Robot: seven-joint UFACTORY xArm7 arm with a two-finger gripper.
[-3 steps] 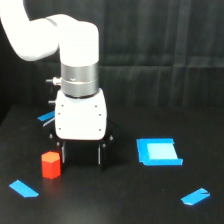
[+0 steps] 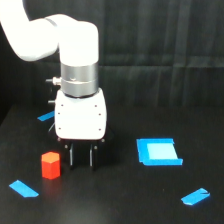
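A small red hexagonal block point(image 2: 50, 165) sits on the black table at the lower left. My gripper point(image 2: 81, 154) points downward just right of the block. Its two thin, dark fingers stand apart, with nothing visible between them. The left finger is close to the block's right side; whether they touch, I cannot tell. A blue-bordered square with a white centre point(image 2: 161, 151) lies flat on the table at the right.
Blue tape strips lie on the table: one at the front left point(image 2: 24, 188), one at the front right point(image 2: 195, 197), another behind the arm point(image 2: 46, 116). Between gripper and square the table is clear. A dark curtain point(image 2: 150, 60) hangs at the back.
My gripper's fingers have come closer together, leaving a narrower gap. The arm has barely shifted, and the red block and blue square are where they were.
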